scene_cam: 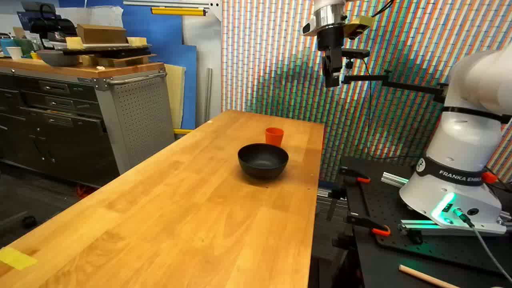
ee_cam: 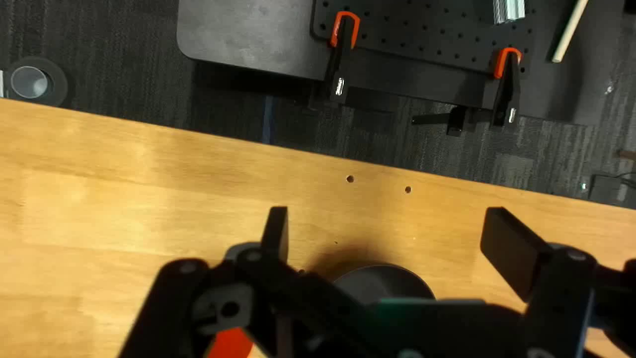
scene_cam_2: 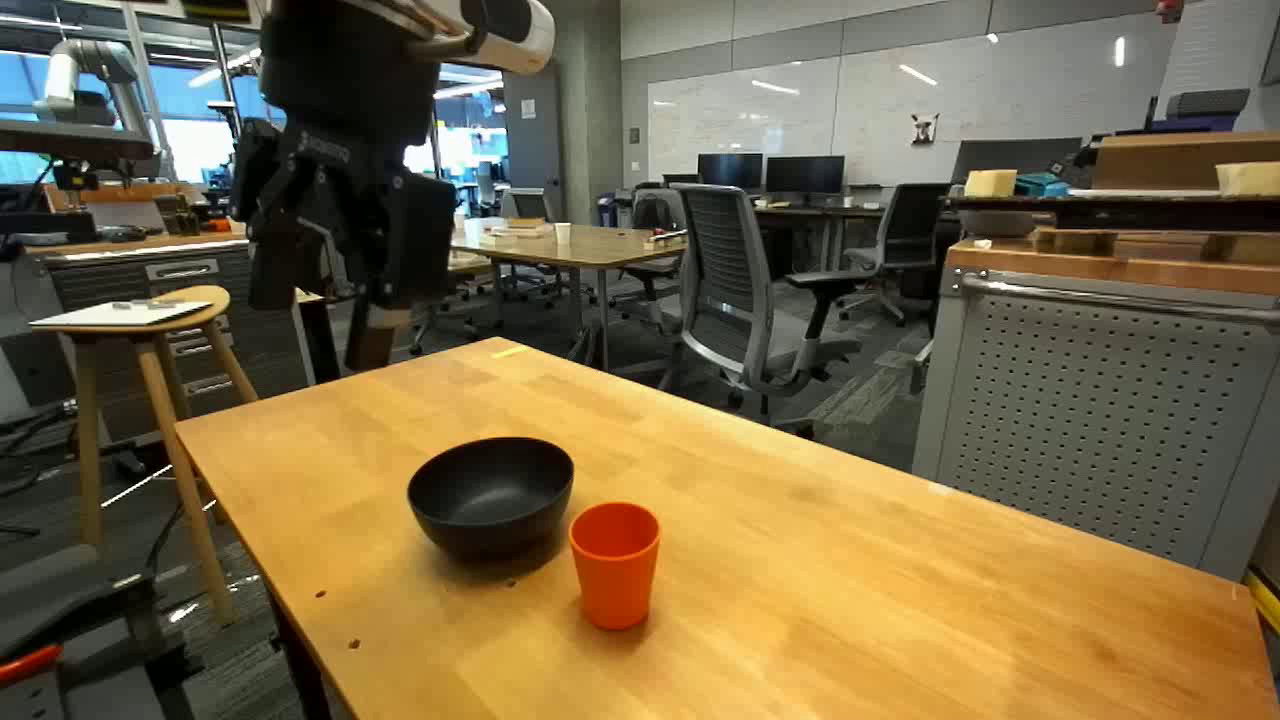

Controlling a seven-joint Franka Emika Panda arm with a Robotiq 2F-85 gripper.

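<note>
A black bowl point(scene_cam: 263, 162) stands upright on the wooden table, and its inside looks empty in exterior view 2. Close beside it is an upright orange cup point(scene_cam_2: 615, 566), separate from the bowl in that view. High over the table hangs my gripper, open, with its two dark fingers point(ee_cam: 276, 233) wide apart and nothing between them. From the wrist, only part of the bowl point(ee_cam: 381, 281) and a corner of the cup point(ee_cam: 231, 344) show; the gripper body hides the remainder.
The long table point(scene_cam: 192, 230) is otherwise bare apart from yellow tape point(scene_cam: 17, 258) at its near left corner. Past its edge, across a gap, lies the black robot mount point(ee_cam: 250, 36) with orange-tipped clamps point(ee_cam: 341, 53) and a wooden stick point(ee_cam: 570, 30).
</note>
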